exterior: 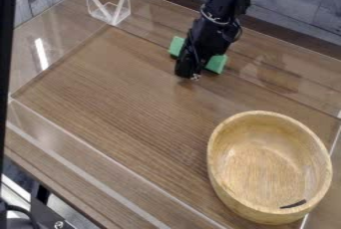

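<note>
My black gripper [196, 66] is at the upper middle of the camera view, low over the wooden table, in front of and partly over a green object [216, 64]. The green object shows on both sides of the black arm, its middle hidden by it. The gripper's fingers are dark and small here, so whether they are open or shut is hard to see.
A large beige round bowl [269, 138] sits at the lower right. A clear plastic V-shaped stand [107, 6] is at the back left. The wooden table [114, 109] is clear in the middle and left, with a wall along the back.
</note>
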